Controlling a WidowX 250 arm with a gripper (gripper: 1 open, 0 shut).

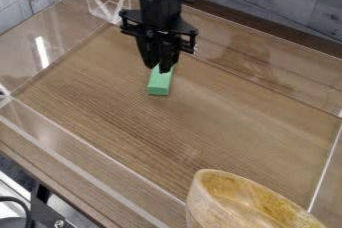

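Observation:
The black robot gripper point(158, 44) hangs in the upper middle of the camera view, its arm reaching up out of frame. Just below it a small green block point(159, 82) lies on the wooden surface point(134, 142), its top partly behind the gripper. Whether the fingers are open or shut, or touching the block, I cannot tell.
A large yellow bowl point(243, 204) sits at the bottom right edge. Clear plastic pieces point(104, 2) are at the upper left edge near a grey wall. Black cables lie at the lower left corner. The rest of the wood is clear.

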